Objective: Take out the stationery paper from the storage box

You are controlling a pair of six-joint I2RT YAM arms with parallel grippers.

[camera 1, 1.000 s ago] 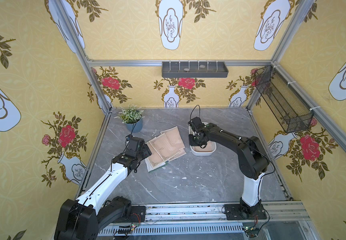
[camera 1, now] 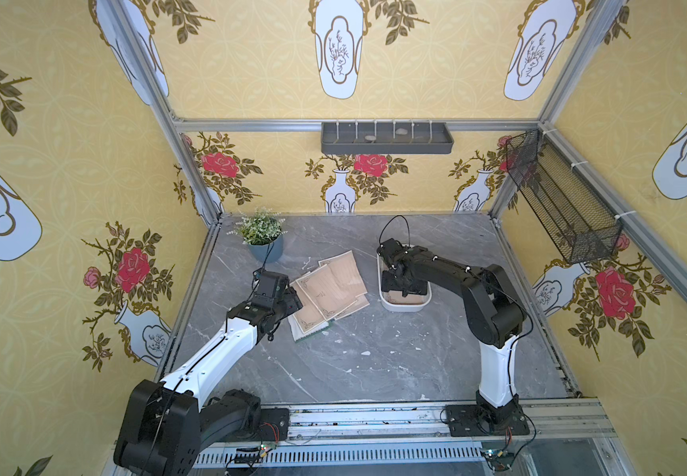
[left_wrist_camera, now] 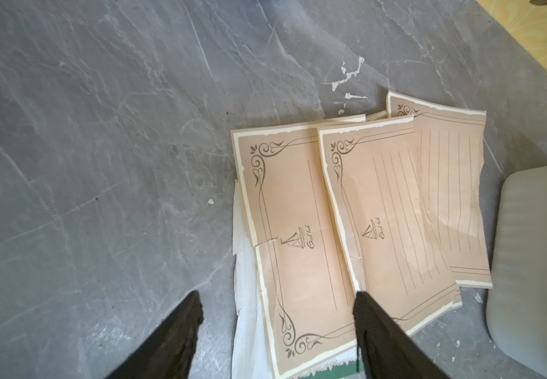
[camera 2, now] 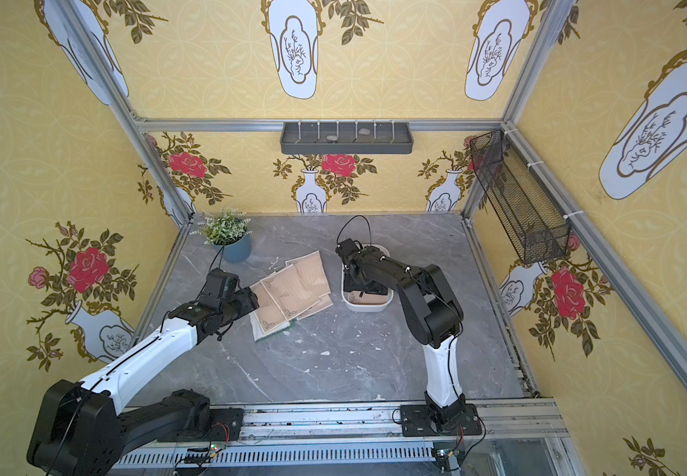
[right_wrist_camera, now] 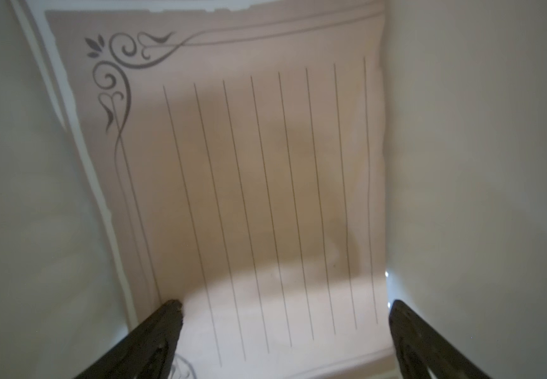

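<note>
The white storage box (camera 1: pixel 405 304) sits right of centre, with my right arm over it. Inside lies lined tan stationery paper (right_wrist_camera: pixel 267 189), and my right gripper is open low over it, its fingertips blurred. Several loose tan sheets (left_wrist_camera: pixel 387 221) lie overlapping on the table left of the box, over white and green pieces. My left gripper stands open above the left side of those sheets, with nothing seen held.
A plant in a blue pot (camera 1: pixel 266 247) stands at the back left. A wire basket (camera 1: pixel 561 206) and a grey shelf (camera 1: pixel 387 146) hang on the walls. The front of the grey table (camera 1: pixel 391 365) is clear.
The box and my right gripper have shifted slightly right since about a second ago, and the gripper looks lower in the box. My left arm has moved slightly.
</note>
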